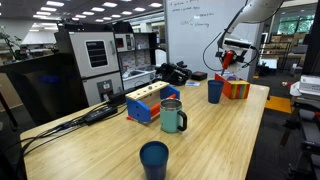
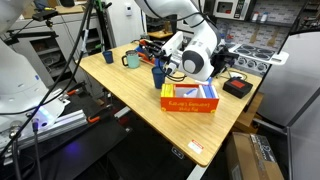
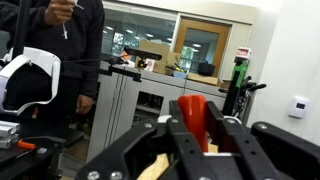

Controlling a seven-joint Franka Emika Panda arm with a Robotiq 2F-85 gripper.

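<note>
In the wrist view, a red object stands between the black fingers of my gripper, which is shut on it; what it is cannot be made out. Exterior view 1 has the gripper small at the far end of the table, over the red box. The other exterior view shows the white arm bent above the table, behind the same red box, which holds yellow and pale things. The held object is hard to pick out there.
A dark blue cup stands beside the box. Farther along are a green mug, a blue rack with a wooden top and another dark cup. Bare table lies along the right side. In the wrist view a person stands at left.
</note>
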